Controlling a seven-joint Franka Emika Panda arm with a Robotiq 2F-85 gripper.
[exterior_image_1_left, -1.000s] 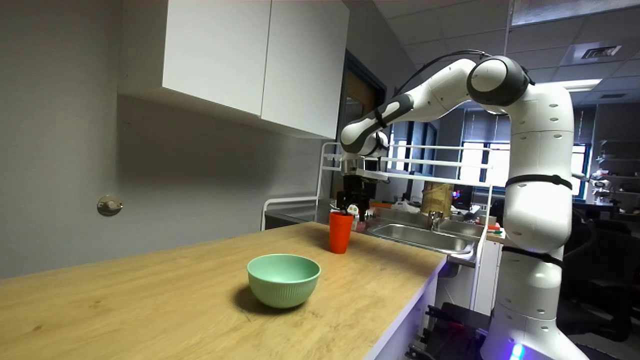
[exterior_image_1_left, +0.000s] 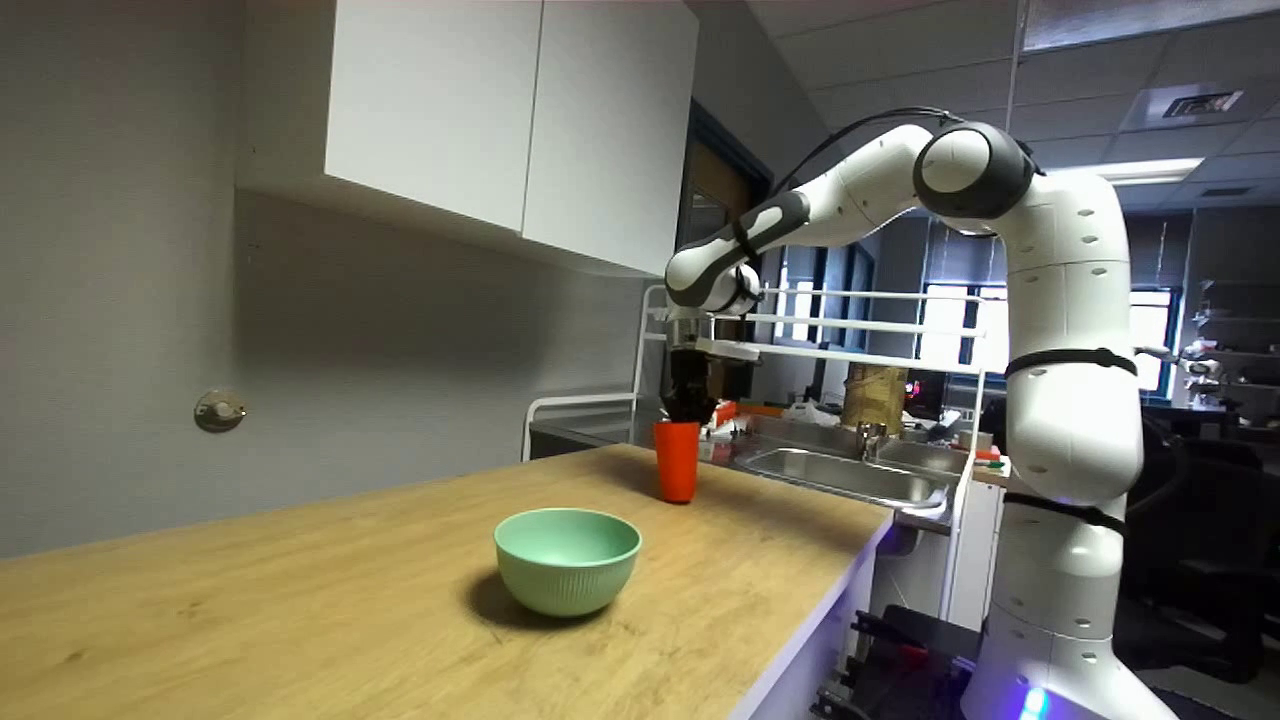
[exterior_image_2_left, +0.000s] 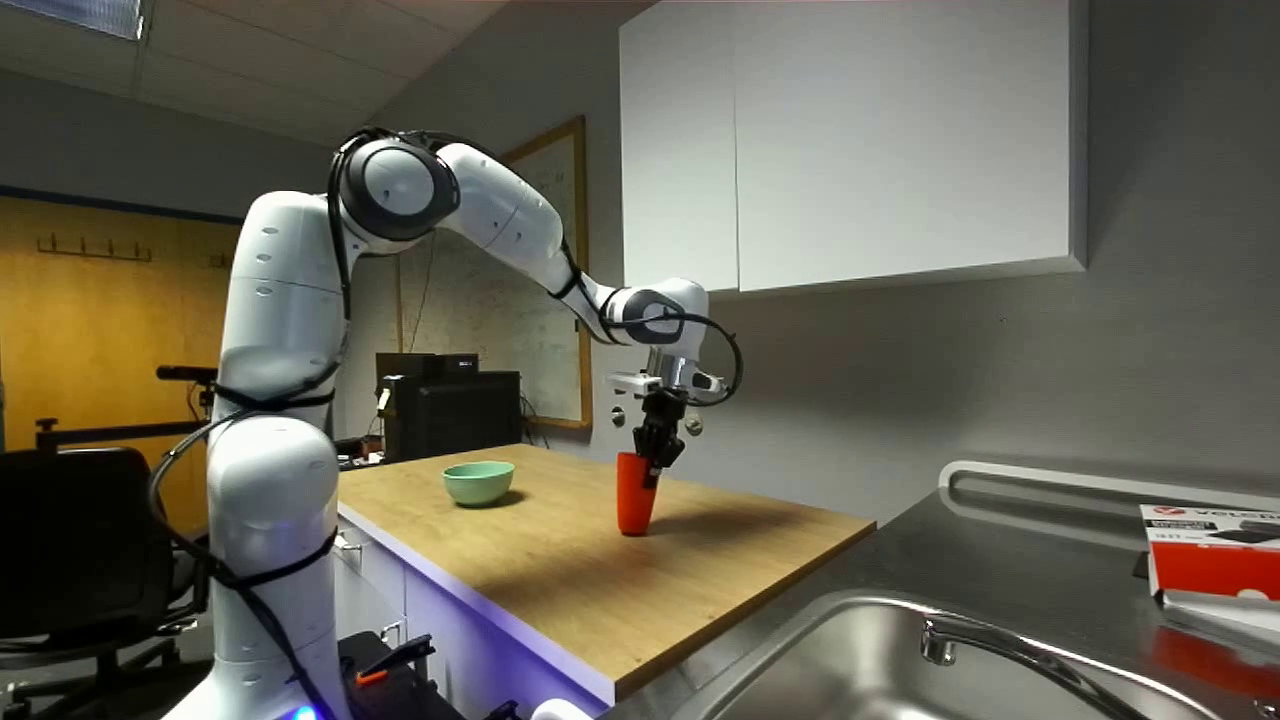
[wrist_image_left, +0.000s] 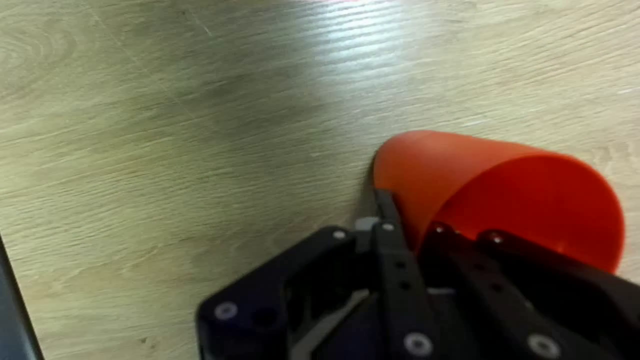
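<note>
A tall red cup (exterior_image_1_left: 677, 462) is near the far end of the wooden counter, its open mouth facing up. My gripper is shut on the cup's wall, with one finger inside the mouth and the other along the outside. In exterior view 2 the cup (exterior_image_2_left: 635, 494) leans slightly and its base is at or close to the counter top; I cannot tell whether it touches. A green ribbed bowl (exterior_image_1_left: 567, 562) sits upright on the counter, apart from the cup, and looks empty from what shows of its inside.
White cabinets (exterior_image_2_left: 900, 144) hang on the wall above the counter. Past the counter's end lies a metal sink (exterior_image_2_left: 828, 660) with a faucet (exterior_image_2_left: 1020, 654), and a red and white box (exterior_image_2_left: 1212, 552) rests beyond. Much of the wooden counter (exterior_image_1_left: 300, 612) is clear.
The gripper was at the cup's rim; it and the arm have moved slightly left in exterior view 1 and the fingers are now lower on the cup. The cup shifted slightly; the bowl stayed put.
</note>
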